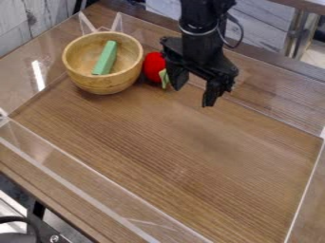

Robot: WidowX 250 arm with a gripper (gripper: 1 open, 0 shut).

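Observation:
My black gripper (pixel 199 83) hangs over the wooden table at the upper middle, just right of a red round object (pixel 155 66). A small green item (pixel 165 79) lies partly hidden behind it. Whether the gripper is open or shut is unclear.
A tan bowl (pixel 84 66) holding a green elongated object (pixel 105 59) stands at the upper left. The front and right of the table (pixel 178 180) are clear. Dark cables show at the bottom left corner.

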